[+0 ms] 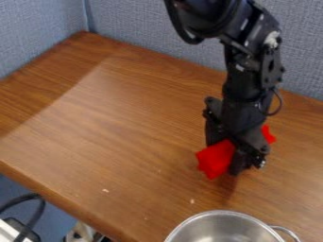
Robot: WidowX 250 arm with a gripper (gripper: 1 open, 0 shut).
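Observation:
My black gripper (235,151) points down over the right part of the wooden table, shut on a red object (214,161). The red object pokes out on both sides of the fingers; the gripper hides much of it, and its exact shape is unclear. A steel pot (221,231) with a side handle sits at the bottom edge, in front of the gripper.
The left and middle of the wooden table (101,123) are clear. Grey-blue padded walls stand behind and at the left. Black cables (36,213) lie beyond the near left edge.

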